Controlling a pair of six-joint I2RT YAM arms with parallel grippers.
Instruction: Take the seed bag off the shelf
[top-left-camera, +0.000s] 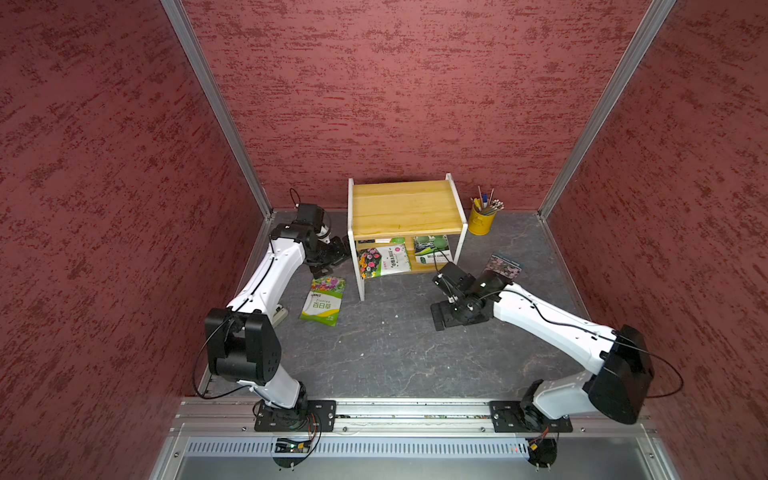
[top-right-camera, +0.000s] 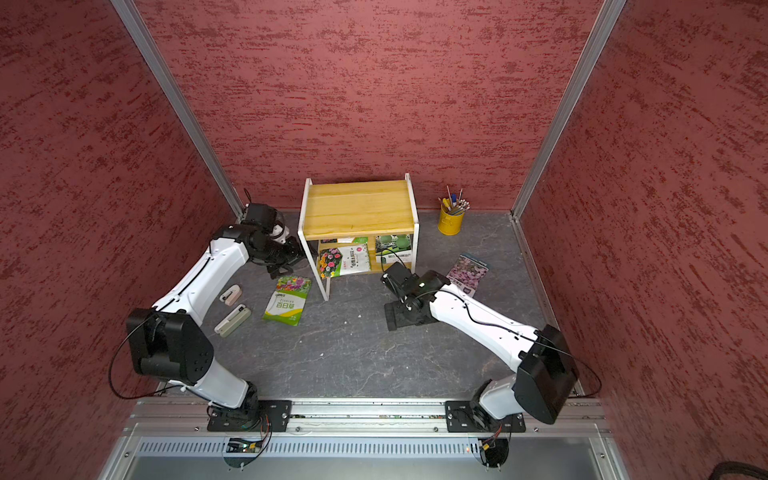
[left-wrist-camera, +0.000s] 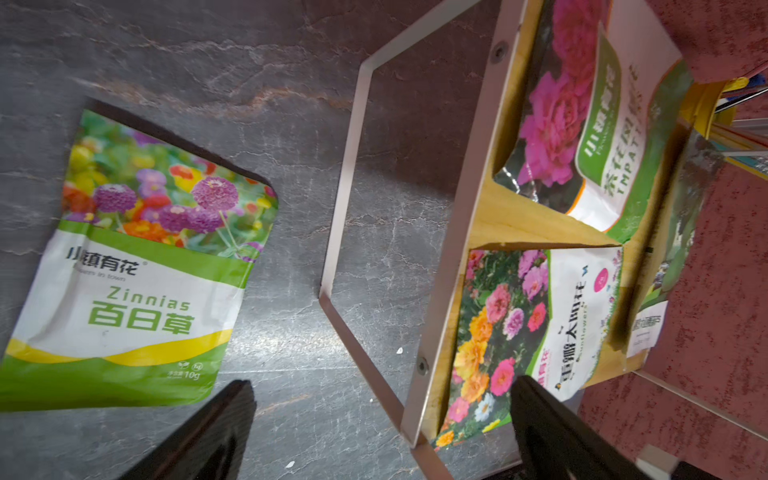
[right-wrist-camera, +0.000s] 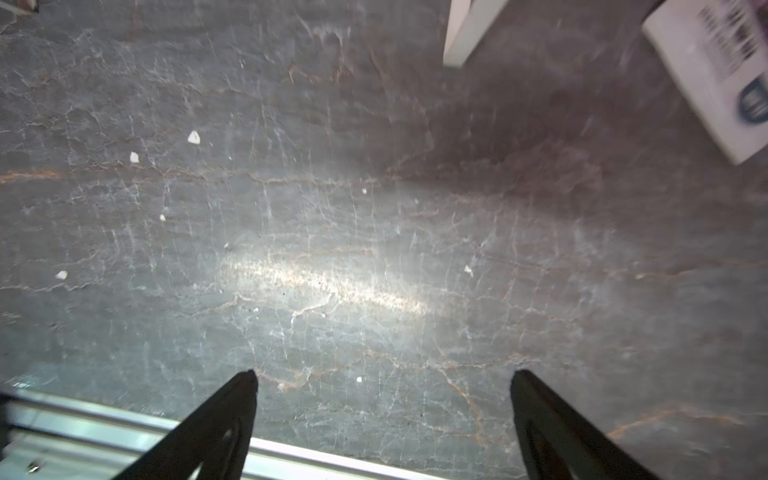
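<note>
The wooden shelf (top-left-camera: 408, 209) with white side frames stands at the back middle, several seed bags on its lower board. The left wrist view shows a sunflower-labelled bag (left-wrist-camera: 500, 336), a pink-flowered bag (left-wrist-camera: 552, 128) and a dark green one (left-wrist-camera: 676, 232) there. A green-and-white Zinnias bag (left-wrist-camera: 144, 280) lies flat on the table, left of the shelf. By the shelf's left side my left gripper is open, its fingers apart and empty. Over bare table right of centre, front of the shelf, my right gripper is also open and empty.
A yellow pen cup (top-left-camera: 480, 221) stands just right of the shelf, by its back corner. To the right lies a purple-flowered packet (top-right-camera: 468, 272), partly behind the right arm. A stapler-like item (top-right-camera: 232, 321) and a small pale object (top-right-camera: 230, 295) lie far left. The front middle is clear.
</note>
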